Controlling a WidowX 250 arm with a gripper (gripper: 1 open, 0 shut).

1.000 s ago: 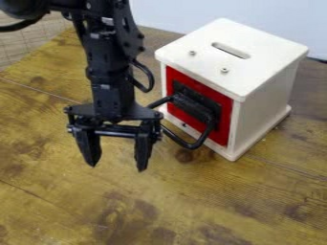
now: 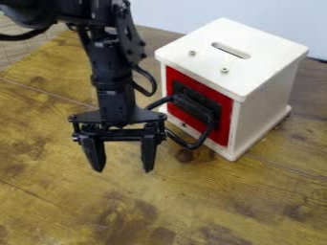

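A black robot arm reaches down from the upper left, and its gripper (image 2: 122,158) hangs open low over the wooden table, its two fingers apart with nothing visible between them. To its right stands a white wooden box (image 2: 263,110) with a slot and small knobs on top. The box's left-facing side has a red panel (image 2: 225,131) with a black fitting and a black bar handle, which reaches out toward the gripper and passes just right of it.
The wooden table (image 2: 153,211) is bare in front of the arm and box and at the left. A white surface runs behind the box at the top right.
The arm and gripper have shifted very slightly; the box looks unmoved.
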